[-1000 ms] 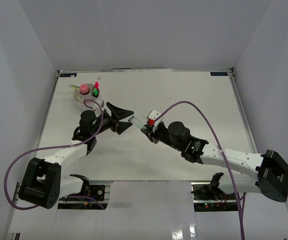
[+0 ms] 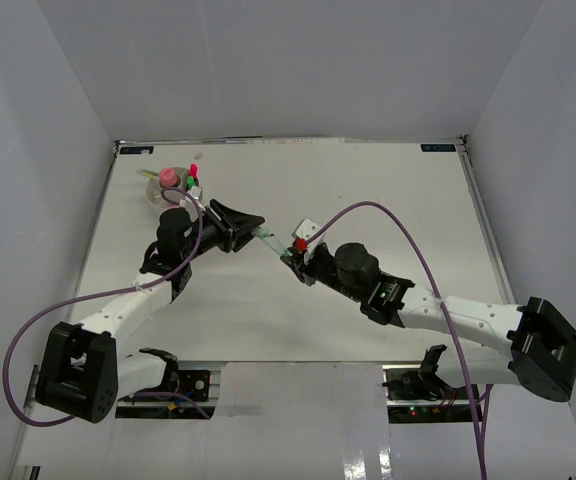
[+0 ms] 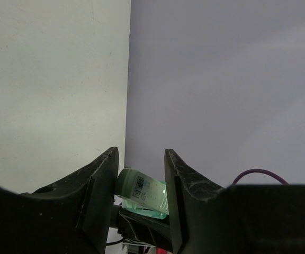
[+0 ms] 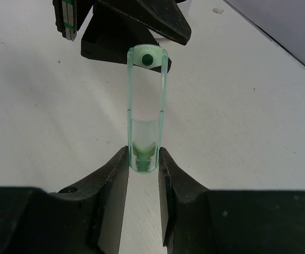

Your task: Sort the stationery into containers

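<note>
A pale green translucent tube-like item [image 4: 145, 124] is held at one end by my right gripper, which is shut on it above the table. The item's other end reaches toward my left gripper. In the left wrist view, the barcoded end of the green item [image 3: 142, 190] shows between the left fingers, reaching across to the right-hand finger [image 3: 175, 196]; the left gripper is still open. From the top view, the two grippers face each other over the table's middle, the green item [image 2: 272, 241] spanning between them.
At the back left stands a round container [image 2: 155, 198] holding several items, among them a pink-capped one [image 2: 169, 178]. The white table [image 2: 368, 180] is bare at the middle and right. Purple cables [image 2: 413, 245] loop over both arms.
My left gripper has narrowed its fingers around the free end of the green item and shifted slightly. The right arm and the item have barely moved.
</note>
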